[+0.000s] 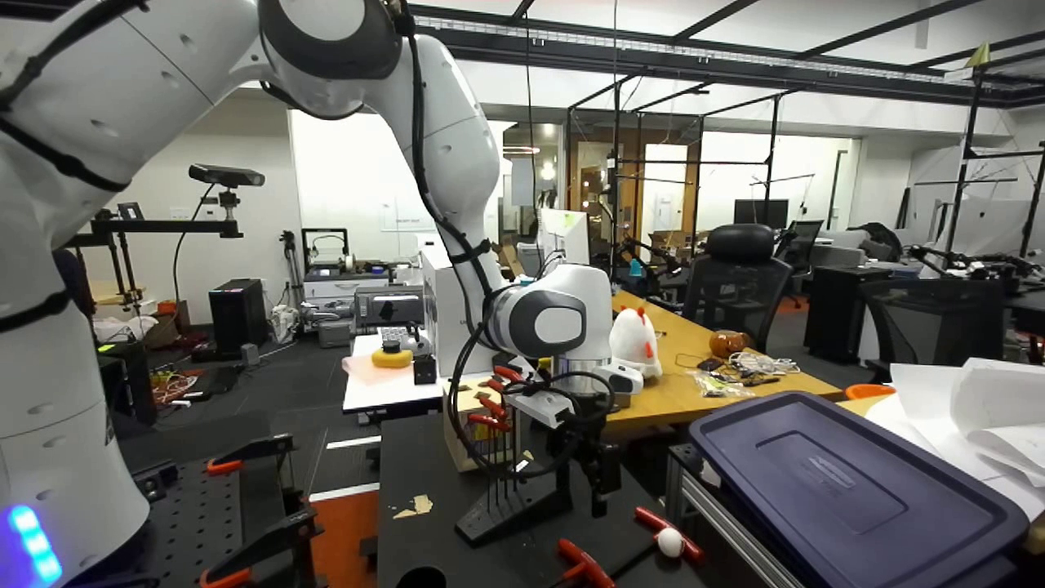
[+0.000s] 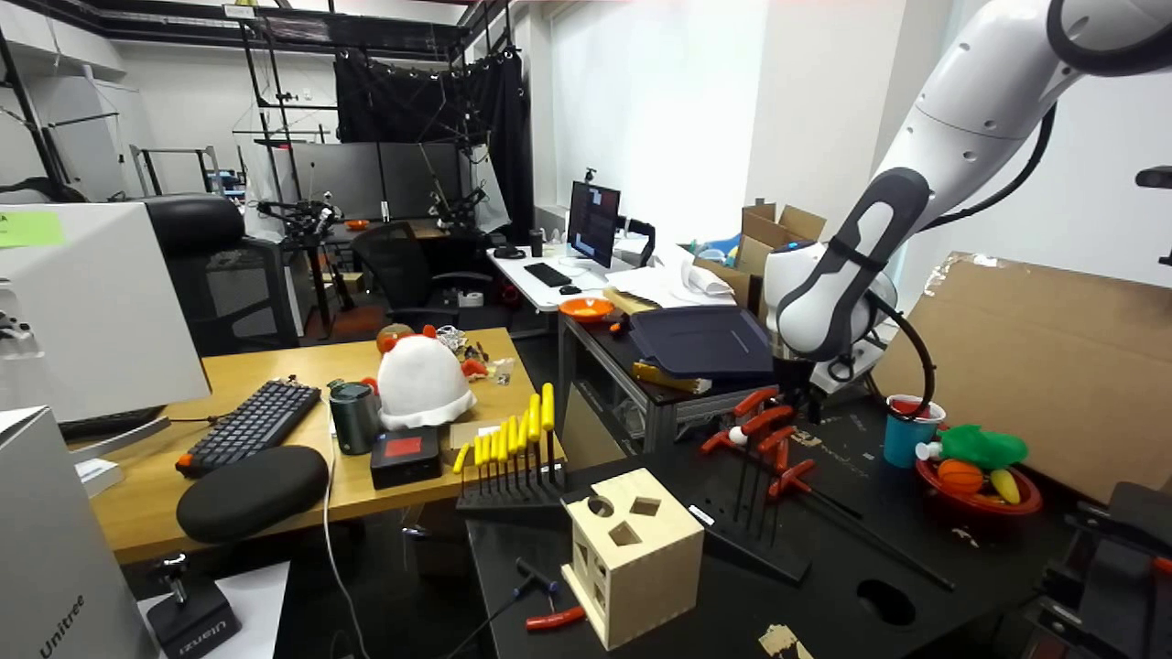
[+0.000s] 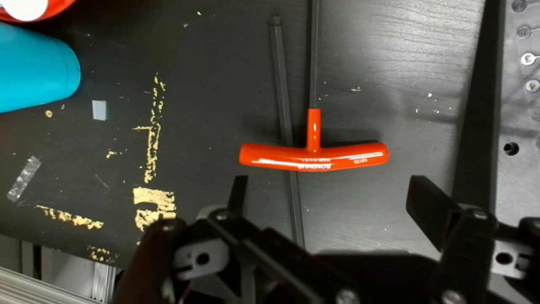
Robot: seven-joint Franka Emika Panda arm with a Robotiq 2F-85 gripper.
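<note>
A red T-handle hex key [image 3: 314, 158] lies on the black table in the wrist view, its shaft pointing to the top. Under its handle crosses a second dark hex shaft [image 3: 281, 86], whose lower end is hidden by the gripper. My gripper stands open, a finger to either side and below the red handle, nothing between them. In exterior view 1 the gripper [image 1: 602, 480] hangs above the table, left of a red handle [image 1: 691, 552] with a white ball [image 1: 670, 542] against it. Another red handle [image 1: 584, 563] lies nearer the camera.
A black stand [image 2: 758, 538] holds several red-handled keys close by the gripper. A wooden shape box [image 2: 637, 555] and a yellow-handled key set [image 2: 511, 439] stand farther off. Beyond the keys are a blue cup [image 2: 899, 436] and a red bowl [image 2: 1027, 494] of toys.
</note>
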